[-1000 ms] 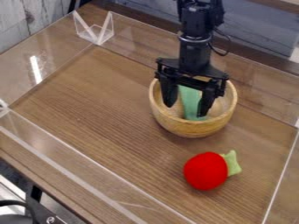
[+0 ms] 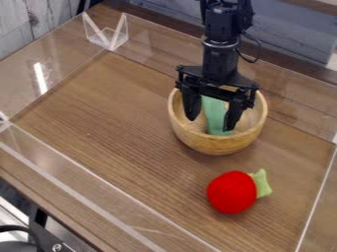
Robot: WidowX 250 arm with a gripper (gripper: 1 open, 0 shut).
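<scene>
My black gripper point(image 2: 216, 98) is lowered over a round wooden bowl point(image 2: 218, 142), its fingers open and spread, reaching down inside the bowl's rim around a green object point(image 2: 216, 116). I cannot tell whether the fingers touch it. In the lower right, outside the bowl, sits a red round object point(image 2: 232, 192) with a pale green piece point(image 2: 261, 182) beside it.
The wooden tabletop point(image 2: 99, 138) is clear on the left and in front. A clear plastic object point(image 2: 110, 33) stands at the back left near the table's edge.
My gripper has shifted very slightly over the bowl; otherwise the scene looks the same.
</scene>
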